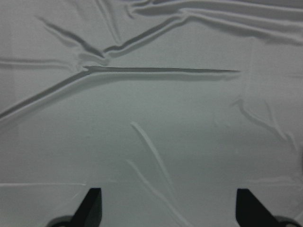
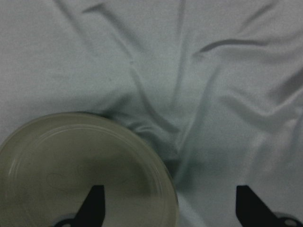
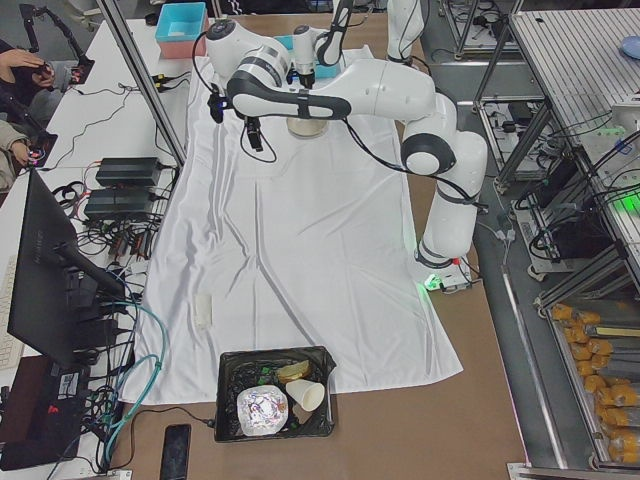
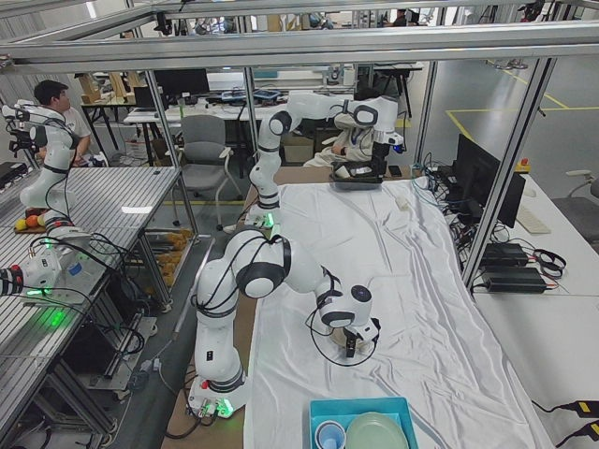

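My left gripper hangs open above the white cloth, its fingers apart at the bottom of the left wrist view with only cloth below. My right gripper is open low over a pale round plate or lid, which lies on the cloth at lower left in the right wrist view, partly under one finger. In the camera left view this round thing is partly hidden behind the left arm.
A blue bin with a green plate and a cup stands at one cloth end. A black bin with foil, a white cup and other items is at the other. Monitors and cables line one side; the cloth's middle is clear.
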